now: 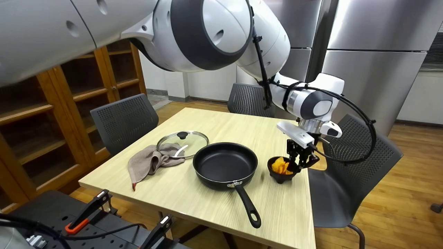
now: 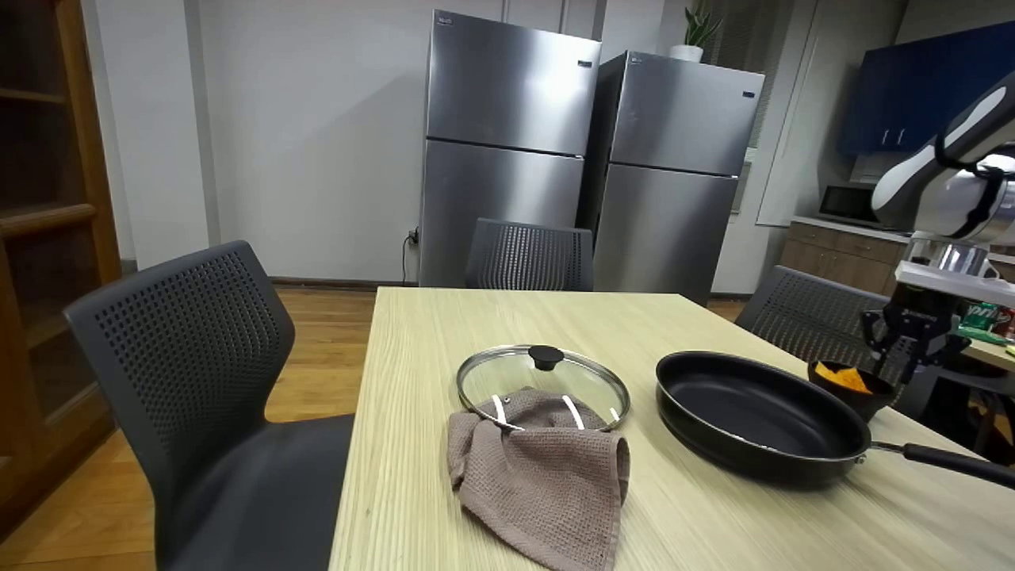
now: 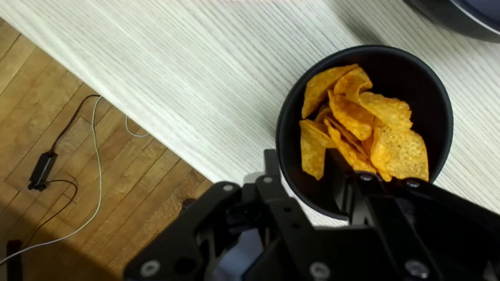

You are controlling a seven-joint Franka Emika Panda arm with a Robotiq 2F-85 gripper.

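A small black bowl (image 1: 280,176) holding orange chips (image 3: 349,121) stands on the table close to its right edge. My gripper straddles the bowl's near wall in the wrist view: one finger (image 3: 270,161) is outside the rim and the other reaches inside, beside the chips. The fingers stand apart with a gap to the wall, so the gripper looks open. In exterior view 2 the bowl (image 2: 861,400) is partly hidden behind the black frying pan (image 2: 761,419).
The frying pan's handle (image 1: 248,206) points toward the table's front. Left of the pan, a glass lid (image 1: 195,141) rests partly on a brown cloth (image 1: 145,162). Chairs surround the table (image 1: 232,124), whose back middle is clear.
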